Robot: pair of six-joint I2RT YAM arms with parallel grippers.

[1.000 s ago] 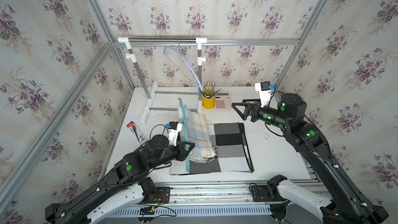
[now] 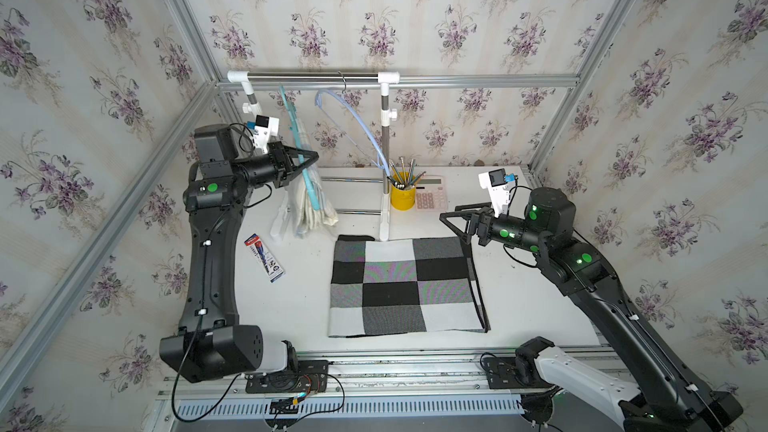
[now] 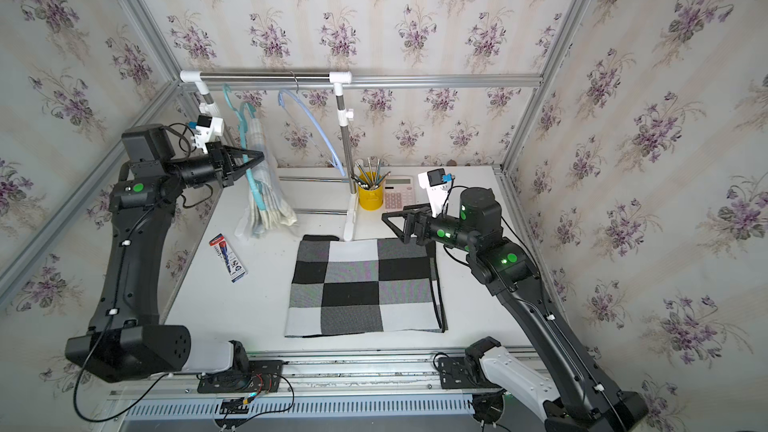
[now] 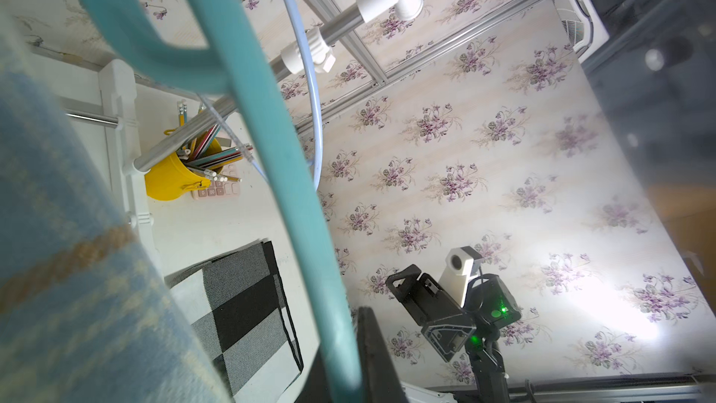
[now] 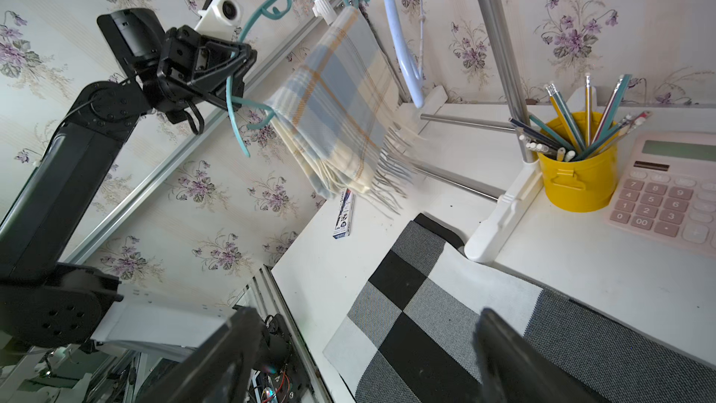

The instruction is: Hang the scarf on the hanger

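Note:
A teal hanger (image 5: 257, 21) is up in the air at the left, close to the rack, with my left gripper (image 2: 307, 158) shut on its bar. Over the hanger drapes the plaid scarf (image 5: 335, 97), cream and light blue with tan stripes, its fringe hanging free above the table. The left wrist view shows the hanger bar (image 4: 276, 149) running down between the fingers, with the scarf (image 4: 82, 253) large at the left. My right gripper (image 2: 456, 222) stands open at the table's right side, nothing between its fingers.
The rack's top rail (image 2: 312, 78) carries a blue hanger (image 2: 358, 124). A yellow pencil cup (image 2: 402, 197) and pink calculator (image 2: 432, 192) stand right of the rack. A checkered cloth (image 2: 408, 284) lies mid-table; a small blue-and-white package (image 2: 265, 257) lies at left.
My left gripper has risen from the checkered cloth toward the rack's left side, carrying the hanger and scarf with it. The right arm has shifted only slightly.

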